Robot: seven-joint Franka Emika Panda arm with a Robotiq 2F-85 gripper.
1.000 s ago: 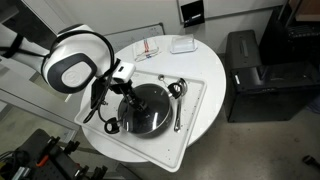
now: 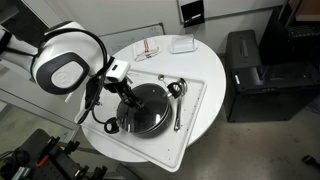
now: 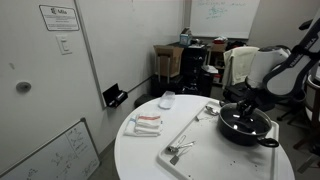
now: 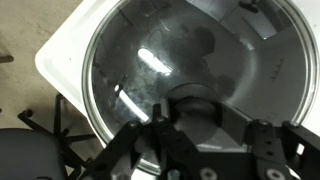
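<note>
A black two-handled pot (image 2: 150, 124) stands on the white tray, covered by a dark glass lid (image 4: 190, 50) with a metal rim. My gripper is over the lid, shut on its dark round knob (image 4: 195, 95). The second exterior view shows the arm reaching in from the right above the pot (image 3: 250, 133). Whether the lid rests fully on the pot or is slightly raised, I cannot tell.
The white tray (image 2: 190, 125) lies on a round white table (image 2: 206, 60). Utensils (image 2: 178, 112) lie on the tray beside the pot. A folded cloth (image 3: 147, 123) and a clear container (image 3: 167, 101) sit farther off on the table.
The arm's white upper links have shifted slightly to the left in the first exterior view. The pot stands in the same place, with the gripper still at the lid.
</note>
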